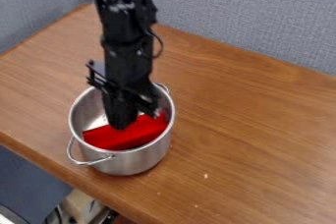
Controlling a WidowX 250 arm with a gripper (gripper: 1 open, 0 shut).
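Observation:
A steel pot [140, 160] with two wire handles sits near the front left edge of the wooden table. A long red object [116, 139] lies inside it. My black gripper [129, 119] points down into the pot from above, just over the red object. Its fingers look shut; whether anything is between them is hidden.
The table [250, 140] is bare to the right of the pot and behind it. Grey walls [250, 17] stand behind. The table's edge runs along the lower left, with a dark drop beside it.

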